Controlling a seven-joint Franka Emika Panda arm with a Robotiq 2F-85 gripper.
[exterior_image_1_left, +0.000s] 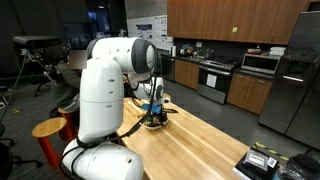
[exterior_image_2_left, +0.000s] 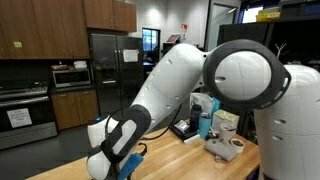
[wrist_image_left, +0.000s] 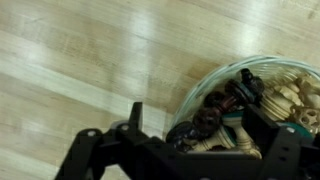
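A clear, round bowl (wrist_image_left: 197, 88) on the wooden table holds dark brown and tan carved wooden pieces, which look like chess pieces. Several dark pieces lie near the bowl's left side, and tan pieces (wrist_image_left: 288, 98) fill its right. My gripper is open over the bowl, its fingers (wrist_image_left: 134, 122) spread, the left one by the rim and the right one above the pieces. In exterior view 1 the gripper (exterior_image_1_left: 156, 112) points down, low at the bowl (exterior_image_1_left: 153, 126). Whether a finger touches any piece cannot be made out.
Bare table (exterior_image_1_left: 195, 145) stretches right of the bowl. A black device (exterior_image_1_left: 257, 164) sits near the table's right end. Exterior view 2 has a teal cup (exterior_image_2_left: 205, 127) and a grey mug (exterior_image_2_left: 223, 149) on the right.
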